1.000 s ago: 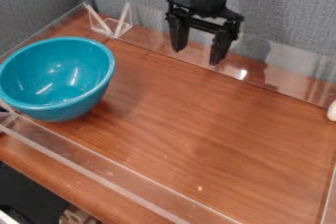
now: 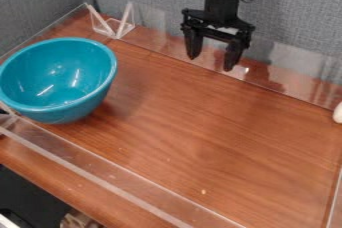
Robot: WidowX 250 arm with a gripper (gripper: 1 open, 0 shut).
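The black gripper [image 2: 214, 44] hangs from the top of the view over the back of the wooden table, its two fingers spread open with nothing visible between them. A large turquoise bowl [image 2: 54, 100] sits at the left of the table, well apart from the gripper.
A clear plastic brace [image 2: 112, 24] stands at the back left. A small white object [image 2: 337, 110] is cut off at the right edge. Clear rims border the table [image 2: 214, 142], whose middle and right are bare. Grey padded walls stand behind.
The gripper has moved slightly downward in the view and a little toward the right. The bowl and brace are unchanged.
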